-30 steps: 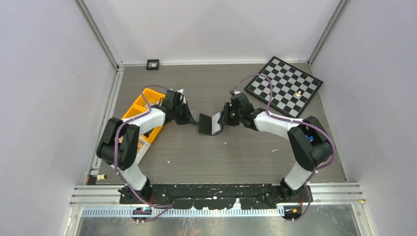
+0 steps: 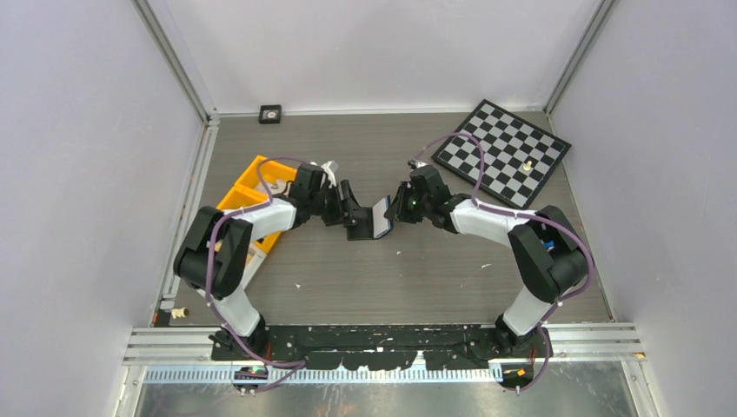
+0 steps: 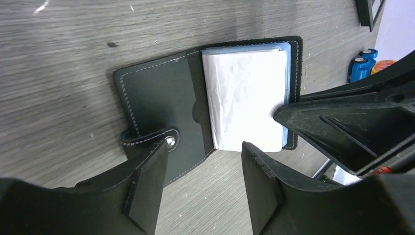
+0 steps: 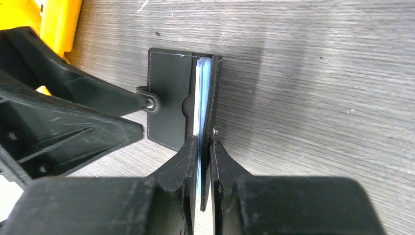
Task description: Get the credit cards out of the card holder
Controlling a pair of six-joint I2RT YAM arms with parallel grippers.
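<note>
The dark card holder (image 2: 360, 228) lies open mid-table, its strap with snap (image 3: 147, 138) on the left half and white and blue cards (image 3: 247, 98) in the right half. My left gripper stands open over the left half, its fingers apart. My right gripper is shut on the holder's right edge, where the stack of cards (image 4: 202, 93) shows edge-on.
An orange bin (image 2: 240, 193) sits at the left behind my left arm, a chessboard (image 2: 500, 148) at the back right, a small black box (image 2: 270, 114) at the back. The front table is clear.
My left gripper has moved right, from beside the card holder to over its left half. The right arm has stayed where it was.
</note>
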